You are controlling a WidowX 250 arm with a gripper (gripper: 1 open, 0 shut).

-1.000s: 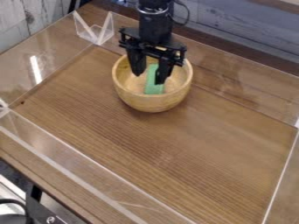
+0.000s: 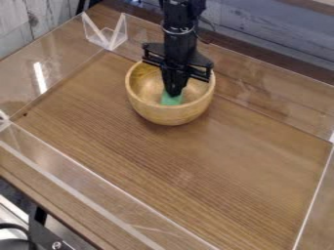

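A yellow-tan bowl [image 2: 150, 107] stands toward the back middle of the wooden table. Inside it lies a green object [image 2: 171, 98], mostly covered by my black gripper [image 2: 173, 88], which reaches down into the bowl from above. Whether anything is between the fingertips is hard to see; the fingers look close together over the green object.
The wooden table [image 2: 196, 186] is clear in front and to the right. A clear plastic piece [image 2: 104, 33] is at the back left, with another at the left edge. A wall runs along the back, and dark cables show at the bottom left corner.
My gripper has moved down into the bowl and now covers more of the green object. The bowl stays in about the same place.
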